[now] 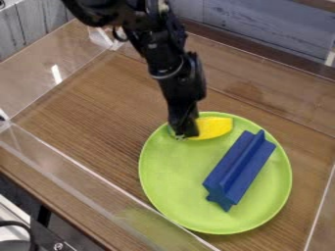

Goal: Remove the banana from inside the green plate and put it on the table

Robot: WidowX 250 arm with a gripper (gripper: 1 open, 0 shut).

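The yellow banana (210, 127) lies at the far edge of the green plate (170, 181), just inside its rim, with its left end behind my gripper. My black gripper (186, 133) reaches down from the top of the view to the plate's far left rim, right beside the banana. Its dark fingers blend together, so the gap between them cannot be made out.
A blue block (240, 170) rests on the right half of the plate. Bare wooden table (92, 108) stretches to the left, and more lies behind the plate. A clear wall (92, 186) runs along the near left side.
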